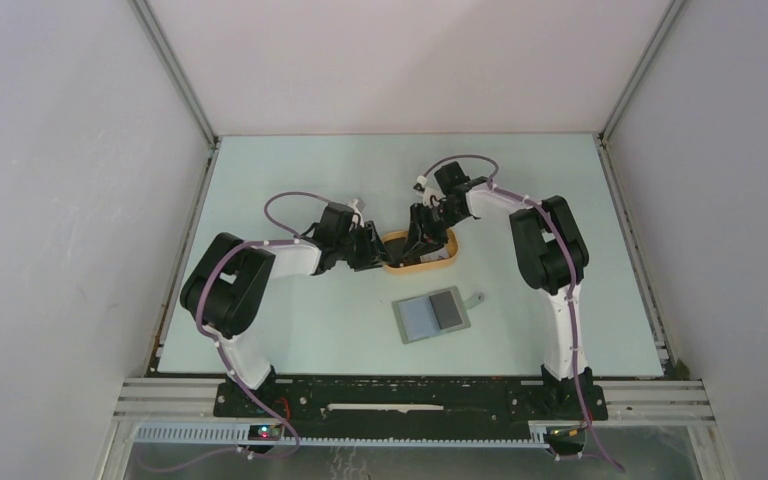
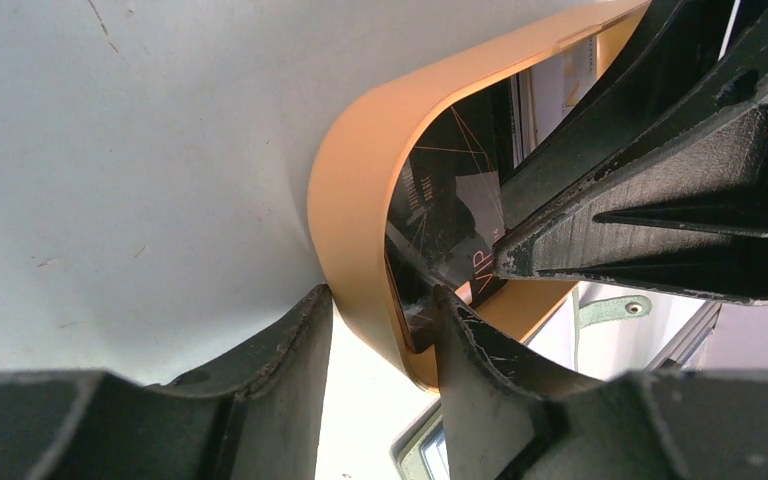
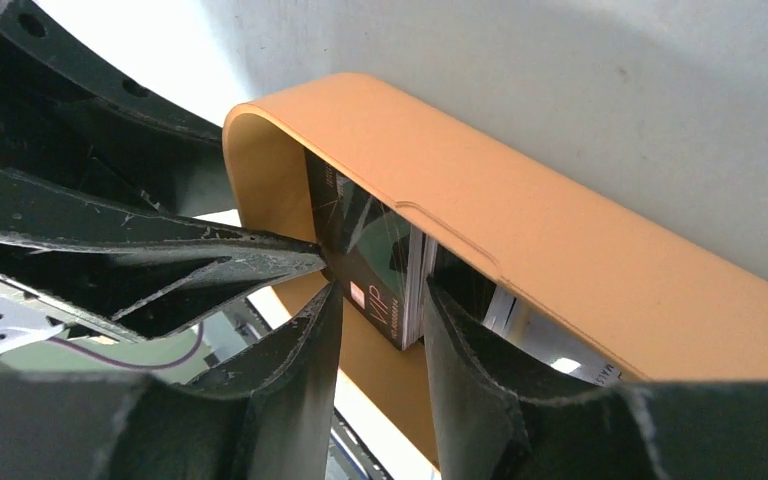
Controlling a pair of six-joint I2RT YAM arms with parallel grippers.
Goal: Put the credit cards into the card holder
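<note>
The orange box point(image 1: 438, 265) holds the credit cards, standing in packed groups; a black card point(image 3: 368, 240) faces its left end. My left gripper is part open at that end, its fingers on either side of the box's end wall. Over the middle of the box, my right gripper is also part open, one finger before the black card's face and the other behind several card edges point(image 3: 415, 290). No firm grip shows. In front of the box the card holder point(image 1: 431, 316) lies open and flat, grey-green with pale blue and dark panels.
The two grippers are close together over the box; the right fingers point(image 2: 580, 225) cross the left wrist view. Bare table point(image 1: 330, 325) surrounds the box and holder. The holder's strap point(image 1: 474, 300) sticks out to the right.
</note>
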